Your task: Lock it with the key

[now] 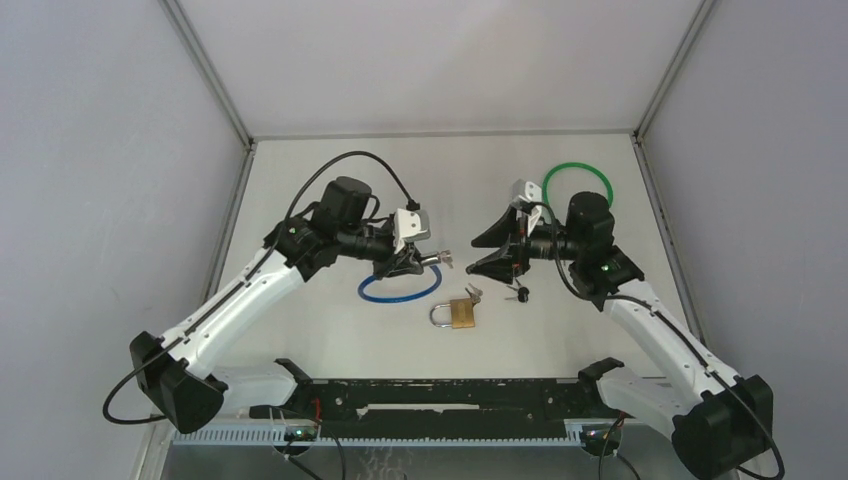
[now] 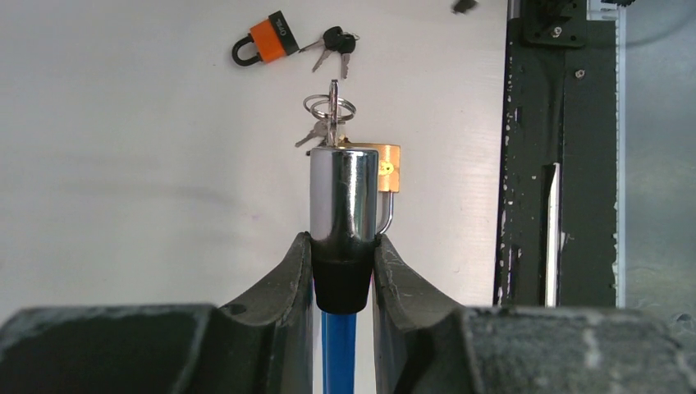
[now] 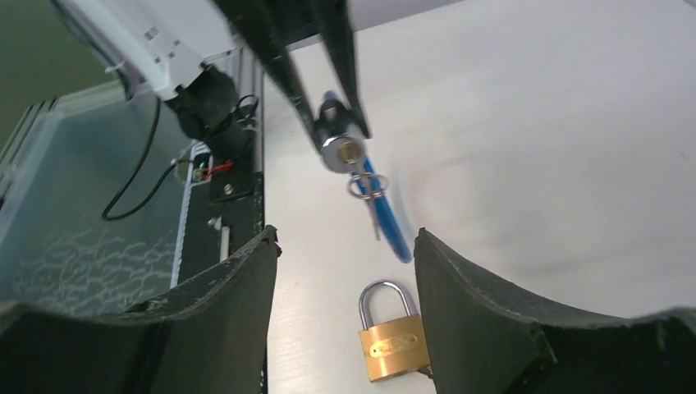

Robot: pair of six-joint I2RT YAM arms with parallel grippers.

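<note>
A blue cable lock (image 1: pixel 400 298) has its silver cylinder (image 2: pixel 345 193) clamped between the fingers of my left gripper. From the cylinder's end face sticks a silver key (image 2: pixel 333 107) with rings hanging on it. The right wrist view shows this same key (image 3: pixel 370 193) in the held cylinder. My right gripper (image 1: pixel 487 256) stands open to the right of the cylinder, apart from it, with nothing between its fingers. Beneath, on the table, lies a brass padlock (image 1: pixel 462 313) with keys (image 1: pixel 474 292) beside it.
An orange and black padlock (image 2: pixel 273 38) and black-headed keys (image 2: pixel 334 41) lie on the table. A green cable lock (image 1: pixel 580 165) is at the back right, partly hidden by my right arm. The table's back middle is bare.
</note>
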